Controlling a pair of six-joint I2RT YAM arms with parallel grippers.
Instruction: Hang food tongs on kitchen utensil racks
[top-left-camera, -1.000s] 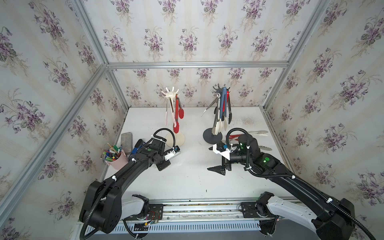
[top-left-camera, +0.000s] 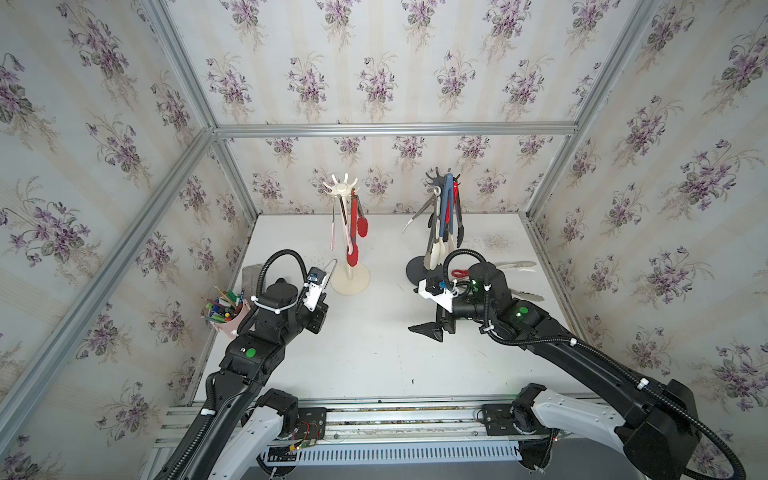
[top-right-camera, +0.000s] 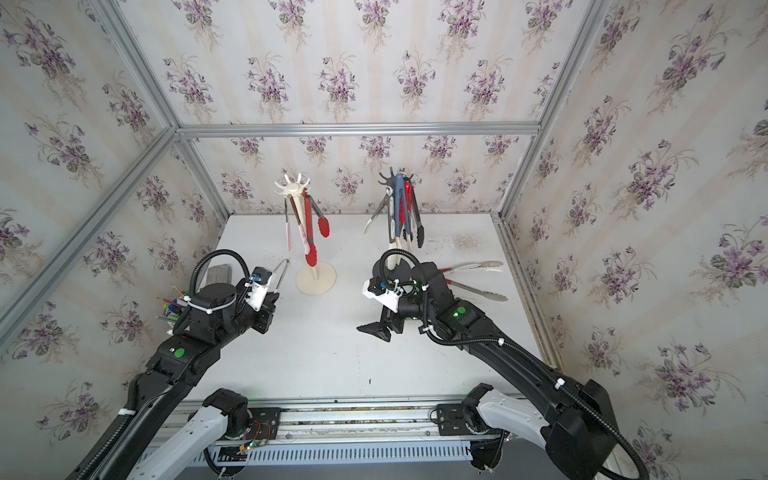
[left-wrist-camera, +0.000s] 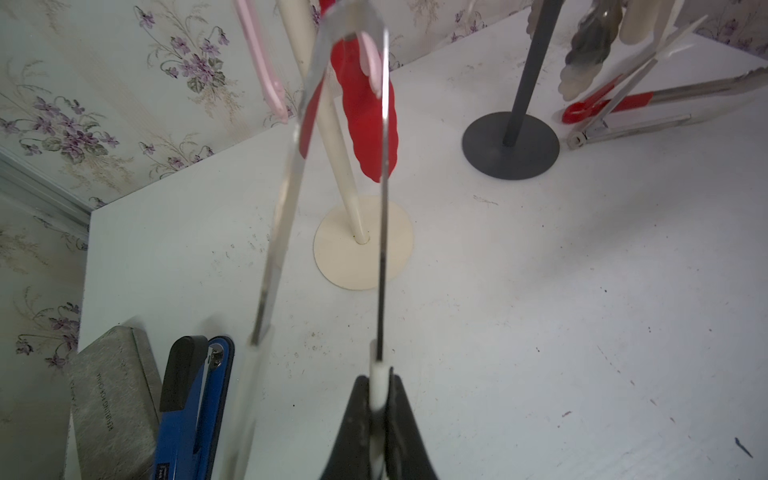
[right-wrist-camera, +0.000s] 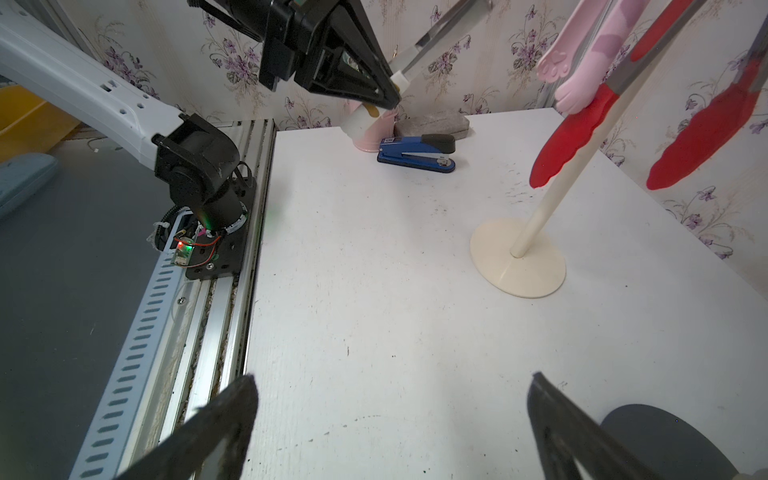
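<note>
Metal tongs with white tips (left-wrist-camera: 382, 264) stand upright before the left wrist camera, bend at the top. My left gripper is shut on one of their thin legs near its white end; the other leg hangs free to the left. The cream utensil rack (top-left-camera: 350, 280) stands beyond them, carrying red tongs (top-left-camera: 353, 232) and pink tongs (right-wrist-camera: 604, 56). A dark rack (left-wrist-camera: 512, 145) to the right holds several tongs. My right gripper is open and empty, above the table in front of the dark rack.
Red-handled tongs (left-wrist-camera: 608, 102) and others lie on the table right of the dark rack. At the left are a blue stapler (left-wrist-camera: 192, 408), a grey block (left-wrist-camera: 116, 400) and a pink pen cup (top-left-camera: 233, 318). The front middle of the table (top-left-camera: 376, 352) is clear.
My left arm has lifted and swung slightly left, its gripper now higher, with the tongs showing above it. The right arm has shifted a little to the left.
</note>
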